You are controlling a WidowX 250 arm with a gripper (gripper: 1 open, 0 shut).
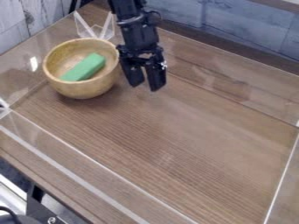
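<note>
My black gripper (146, 79) hangs from the arm at the top middle, low over the wooden table just right of a wooden bowl (65, 83). Its fingers point down and stand open, with nothing visible between them. In the bowl lies a green block (82, 66), tilted along the bowl's slope.
The table (187, 157) is bare across the right and the front. Some clear or white plastic pieces (91, 31) are behind the bowl at the upper left. The table's edge runs along the left.
</note>
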